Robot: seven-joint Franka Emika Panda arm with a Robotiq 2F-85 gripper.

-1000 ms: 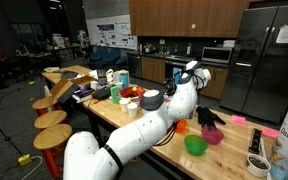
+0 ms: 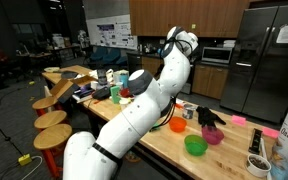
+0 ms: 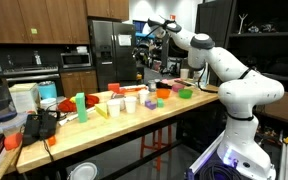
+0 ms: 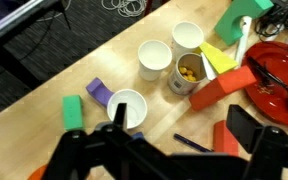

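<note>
My gripper is open, its black fingers wide apart above the table, with no object held between them. Below it in the wrist view lie a white cup [image 4: 129, 107], a purple block [image 4: 99, 92] and a green block [image 4: 73, 112]. Two more white cups [image 4: 154, 58] stand farther up, beside a can [image 4: 184, 76] with yellow contents. A red box [image 4: 222, 88] leans near a yellow piece [image 4: 219, 57]. One red block [image 4: 224, 138] and a dark pen-like stick [image 4: 192, 143] lie toward the right finger. In exterior view 1 the arm's end [image 2: 182, 42] is raised high.
A red plate [image 4: 269, 97] holding utensils is at the right. Green [image 2: 195, 145] and pink [image 2: 212, 134] bowls stand on the near table part, with a white container [image 2: 258, 165] at its edge. Bare wood shows around the green bowl.
The arm's end has risen well above the table and moved slightly left in exterior view 1. The objects on the tabletop that remain visible look unmoved.
</note>
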